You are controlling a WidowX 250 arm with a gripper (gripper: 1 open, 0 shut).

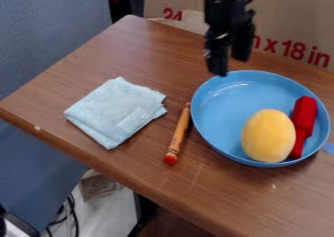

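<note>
My dark gripper (229,48) hangs above the table at the top centre, just behind the blue plate (229,104); it is blurred, and whether it is open or shut is unclear. On the plate lie a yellow oval object (268,136) and a red object (304,117) to its right. An orange stick with a red tip (179,137) lies just left of the plate. A folded pale blue cloth (113,111) lies at the left.
The wooden table (144,56) is clear at the back left and front centre. A cardboard surface with red print (287,26) stands behind it. The table's left edge borders a drop.
</note>
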